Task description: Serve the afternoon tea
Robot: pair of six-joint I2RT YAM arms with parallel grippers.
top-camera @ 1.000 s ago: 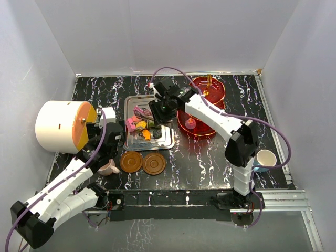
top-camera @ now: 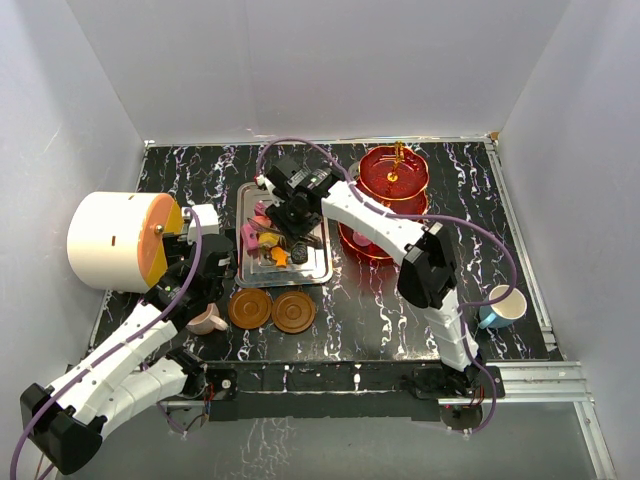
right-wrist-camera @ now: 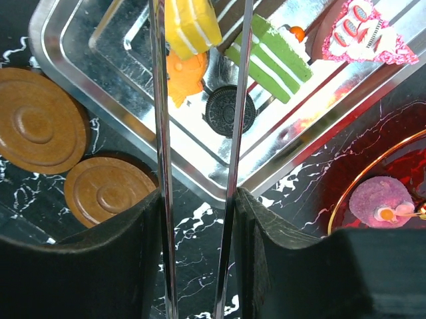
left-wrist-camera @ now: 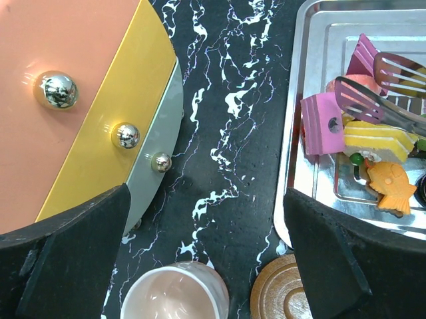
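Note:
In the right wrist view my right gripper is part open, holding metal tongs [right-wrist-camera: 234,159], whose two arms stand spread apart. Their slotted metal tips [left-wrist-camera: 359,100] hang over the treats in the left wrist view. On the silver tray [top-camera: 324,272] lie a yellow cake [right-wrist-camera: 192,25], a green cake [right-wrist-camera: 269,56], an orange fish-shaped treat [right-wrist-camera: 185,78], a dark round cookie [right-wrist-camera: 226,109], a pink piece [left-wrist-camera: 322,125] and a strawberry-topped slice [right-wrist-camera: 363,36]. My left gripper is open and empty, above the marble between the tray and the rounded drawer box [left-wrist-camera: 80,113].
A red tiered stand [top-camera: 385,185] rises behind right of the tray, a pink treat [right-wrist-camera: 381,201] on its lower tier. Two brown coasters [top-camera: 250,308] and a pale pink cup [left-wrist-camera: 176,296] lie in front. A blue cup [top-camera: 502,308] stands far right; the front-right table is clear.
My right arm has swung left with the tongs, from the tray's right side to over its treats. The left arm has stayed still.

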